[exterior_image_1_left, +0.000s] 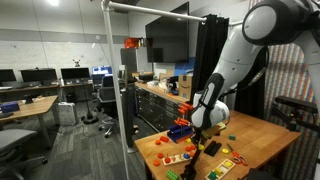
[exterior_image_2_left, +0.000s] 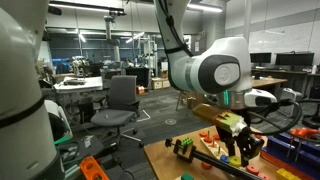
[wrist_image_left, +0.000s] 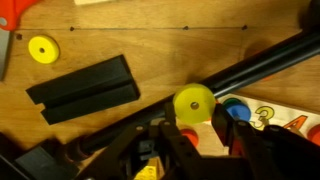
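Note:
In the wrist view, my gripper is shut on a round yellow piece (wrist_image_left: 194, 103), which sits between the two dark fingertips. The piece is over a long black bar that crosses the view diagonally. Beside it, at the lower right, lies a light wooden board (wrist_image_left: 268, 112) with a blue-green round piece (wrist_image_left: 237, 108) and printed shapes. From the second exterior view, the gripper (exterior_image_2_left: 234, 163) shows low over the table, with yellow at its tip.
A black block (wrist_image_left: 85, 90) and a loose yellow disc (wrist_image_left: 43, 49) lie on the wooden table at the left of the wrist view. Red-handled scissors (wrist_image_left: 10, 14) are at its corner. A blue tray (exterior_image_1_left: 180, 131) stands farther back. Bare wood shows between these things.

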